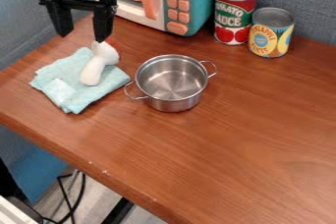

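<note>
The black gripper [82,24] hangs at the upper left of the table, its two fingers spread open, nothing seen between them. Below it a white bottle-like object [96,67] with a red part at its upper end lies on a folded light blue cloth [61,73]. A small steel pot [172,80] with two handles stands to the right of the cloth.
A teal toy microwave [184,2] stands at the back. Two cans, a tomato can [234,17] and a yellow-labelled can [269,36], stand to its right. The front and right of the wooden table [223,159] are clear. Cables hang beyond the left edge.
</note>
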